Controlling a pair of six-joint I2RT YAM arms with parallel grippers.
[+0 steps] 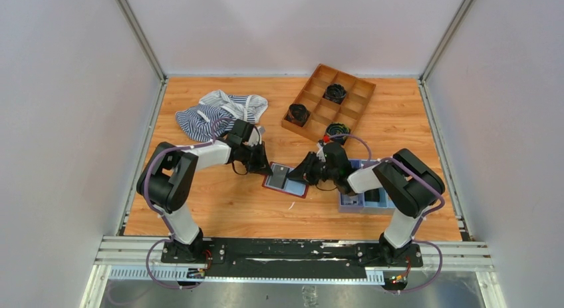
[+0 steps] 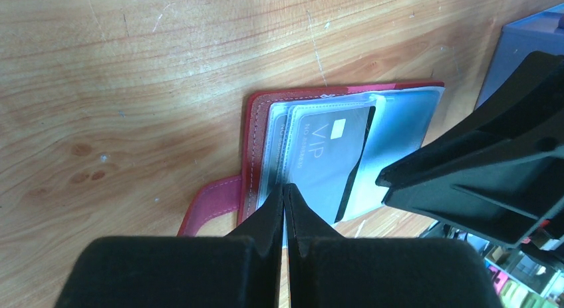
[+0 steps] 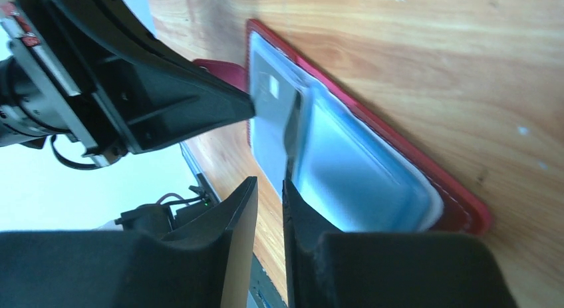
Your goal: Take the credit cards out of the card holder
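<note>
The card holder (image 2: 252, 145), red with clear sleeves, lies open on the table between the two arms. In its sleeve sits a grey card (image 2: 326, 152) lettered VIP, with a dark strip along one edge. My left gripper is shut, its tips against or just over the sleeve near the holder's left edge; nothing shows between them. Above the holder's right part stands my right gripper, open a little, with an empty gap between its fingers. The bare pale blue sleeve (image 3: 362, 165) lies below it. Whether its tips touch the sleeve is hard to tell.
A blue-grey divided box (image 1: 359, 209) stands at the right beneath the right arm. A wooden compartment tray (image 1: 359, 98) with dark round items is at the back, and a striped cloth (image 1: 199, 124) lies back left. The front middle of the table is clear.
</note>
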